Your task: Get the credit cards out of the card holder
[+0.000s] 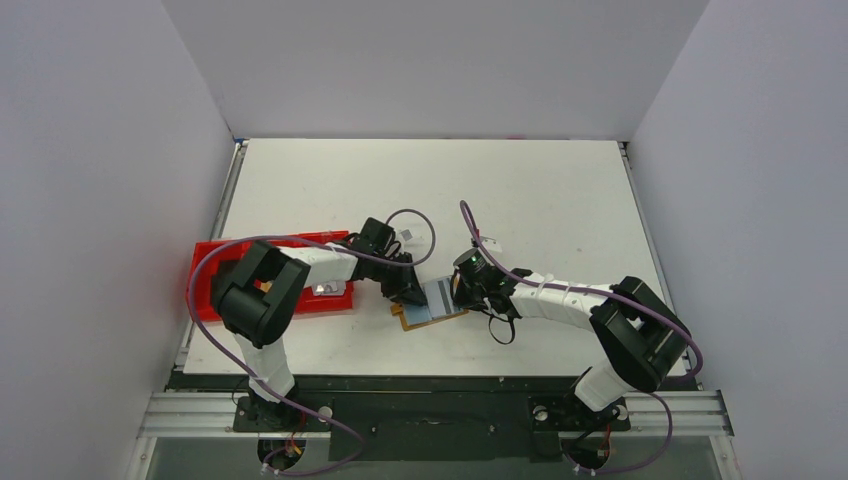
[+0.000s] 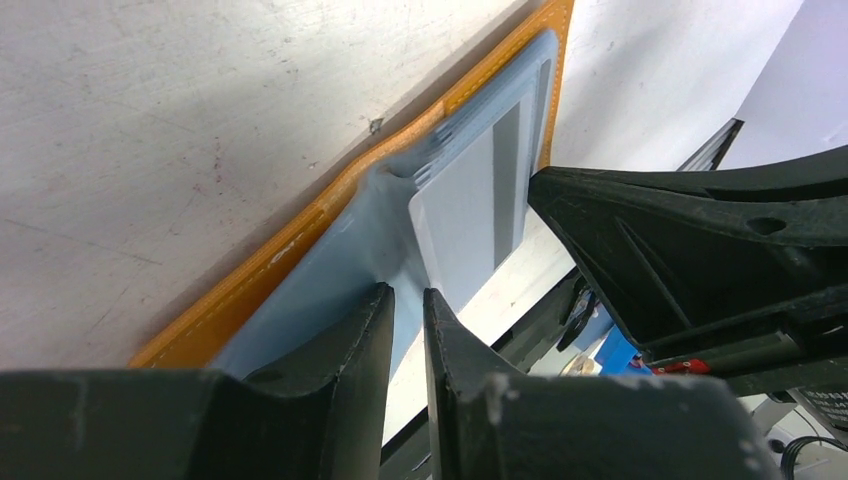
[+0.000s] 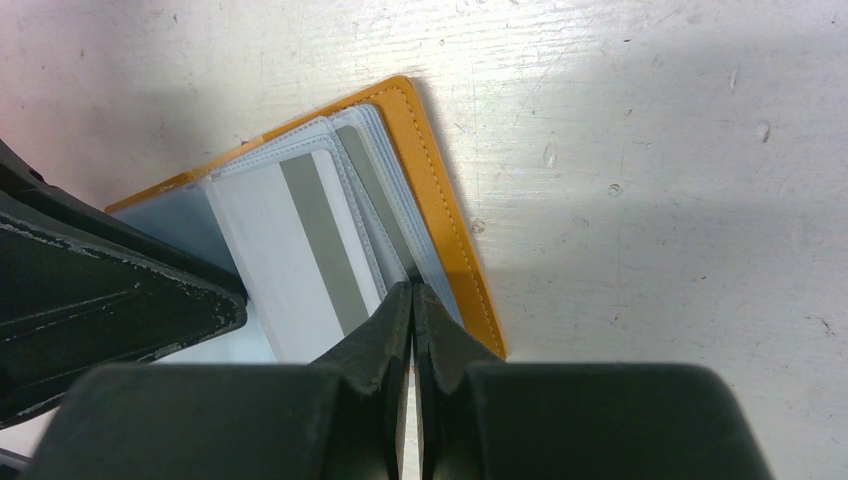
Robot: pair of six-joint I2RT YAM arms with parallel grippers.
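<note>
The open card holder has a tan leather back and a stack of clear bluish sleeves. It lies on the table between both grippers. A pale card with a grey stripe sits in the top sleeve in the left wrist view, its near edge facing my left gripper. That gripper is nearly closed over the sleeve by this edge, with no card clearly between its fingers. At the opposite end, my right gripper is shut, its tips against the layered sleeves. Whether it pinches a thin sleeve is hidden.
A red divided tray stands to the left, partly under the left arm. A small pale item lies in it. The far table is free, and so is the strip along its front.
</note>
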